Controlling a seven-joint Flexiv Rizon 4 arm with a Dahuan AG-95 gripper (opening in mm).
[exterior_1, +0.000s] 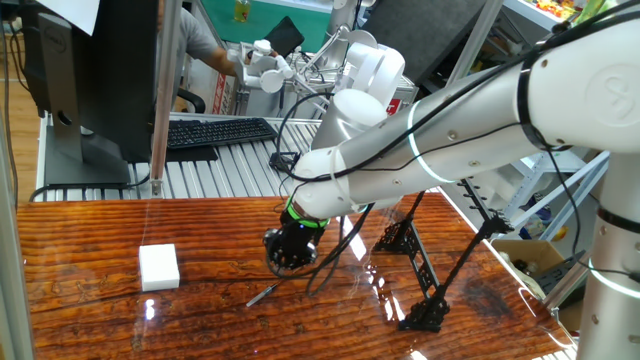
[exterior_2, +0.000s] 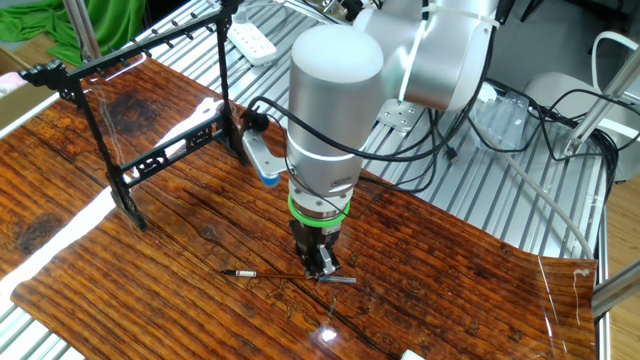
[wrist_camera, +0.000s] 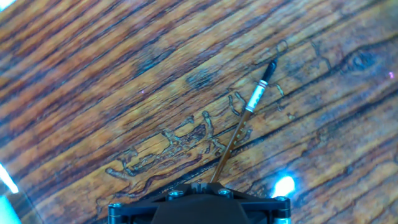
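A thin paintbrush lies on the wooden table, its dark tip and white band (wrist_camera: 255, 98) up and to the right in the wrist view. The brown handle runs down behind my gripper, whose fingers appear drawn together. In exterior view 2 my gripper (exterior_2: 321, 272) is low over the brush (exterior_2: 246, 273), close to the silver end of its handle (exterior_2: 338, 280). Whether any of the handle is between the fingertips is hidden. From exterior view 1, the silver end (exterior_1: 262, 295) shows beside my gripper (exterior_1: 285, 268).
A black rack (exterior_1: 428, 270) stands on the table to the right in exterior view 1. A white block (exterior_1: 159, 267) sits at the left. Clear wooden tabletop (exterior_1: 90, 235) surrounds the block. A monitor (exterior_1: 95, 90) and keyboard (exterior_1: 220, 132) are behind the table. Cables hang from the arm.
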